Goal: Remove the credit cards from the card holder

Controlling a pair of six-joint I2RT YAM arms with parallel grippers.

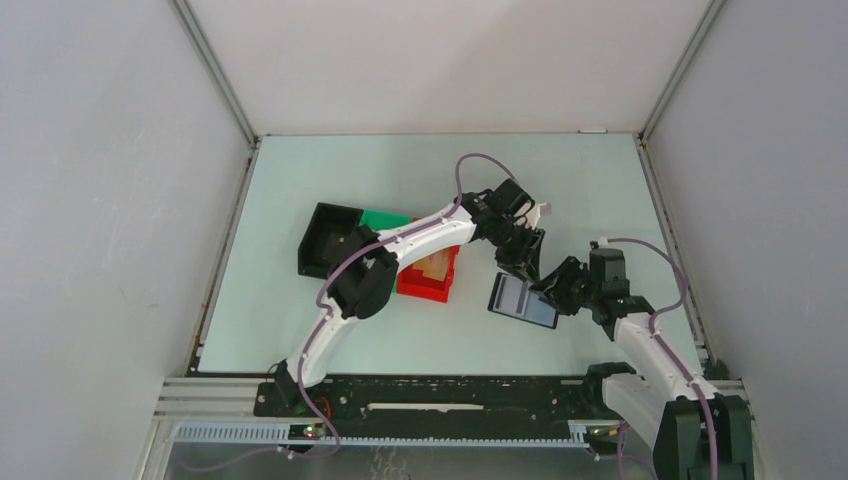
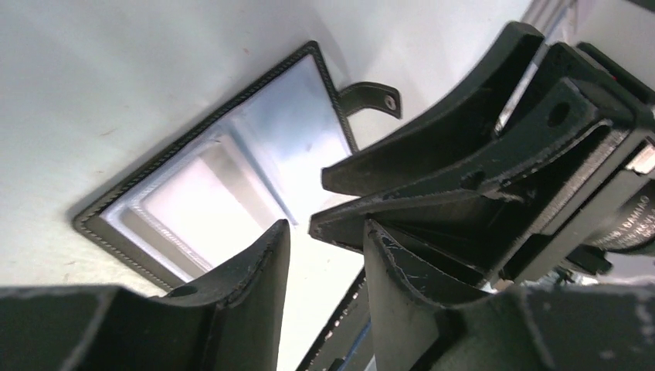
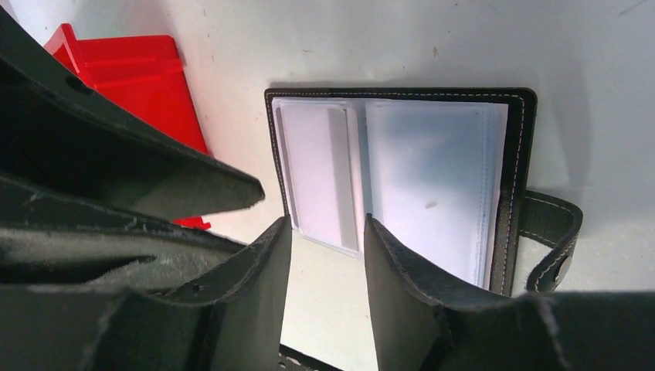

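Observation:
The card holder [image 1: 538,309] lies opened flat on the table, black-edged with stitching. Clear sleeves [image 3: 432,178] cover its inside, and a pale panel [image 3: 318,166] shows on the other side of the fold; whether a card is inside cannot be told. My left gripper is open over the holder, nothing between its fingers. Beside it, my right gripper is open too, above the fold, also empty. The right gripper's dark fingers [image 2: 432,158] reach into the left wrist view from the right, close to the left gripper's tips.
A red box [image 1: 424,286] stands left of the holder, under the left arm. Beyond it are a green box [image 1: 384,220] and a black box [image 1: 326,222]. The holder's strap [image 3: 552,220] sticks out at one edge. The front of the table is clear.

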